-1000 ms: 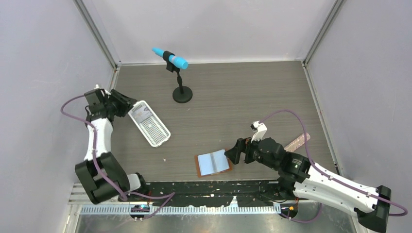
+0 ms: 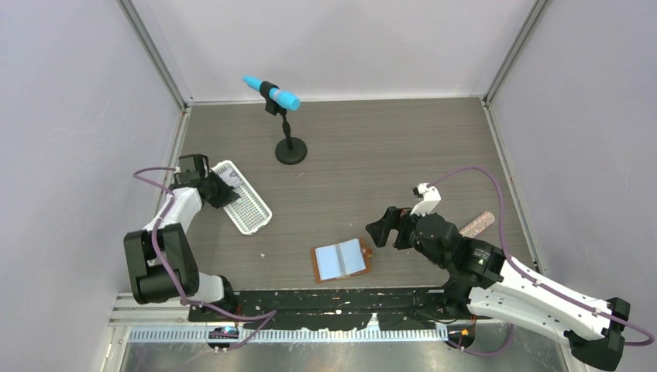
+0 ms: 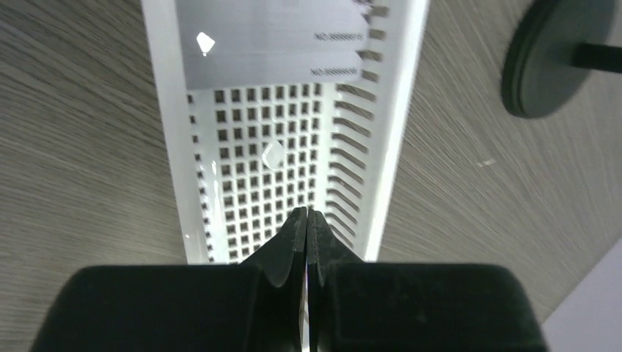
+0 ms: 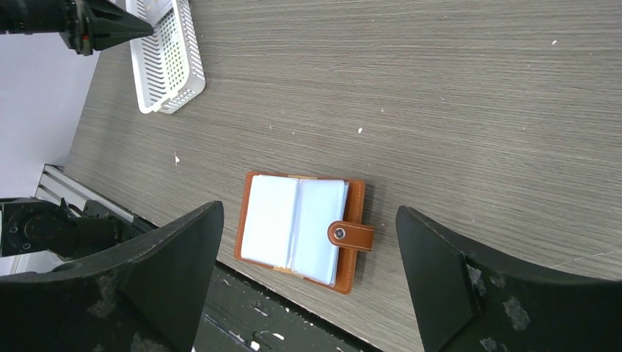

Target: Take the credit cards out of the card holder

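Note:
The brown card holder [image 2: 341,260] lies spread open near the table's front edge, its strap [image 4: 352,235] on the right side. Pale pages or sleeves [image 4: 269,220] fill it; whether any card is inside, I cannot tell. In the white basket [image 3: 392,147] a grey card [image 3: 271,44] with printed numbers lies flat at one end. Over that basket, my left gripper is shut, its fingertips together and nothing showing between them. My right gripper stands open and empty, up and to the right of the holder in the top view.
A black stand [image 2: 290,150] with a blue microphone [image 2: 271,92] is at the back. Partly behind the right arm lies a pinkish, speckled oblong object [image 2: 477,225]. Bare tabletop [image 2: 372,155] spans the middle.
My left gripper has moved from the basket's far left corner to over its middle, partly covering the card in the top view. My right arm shifted slightly away from the holder.

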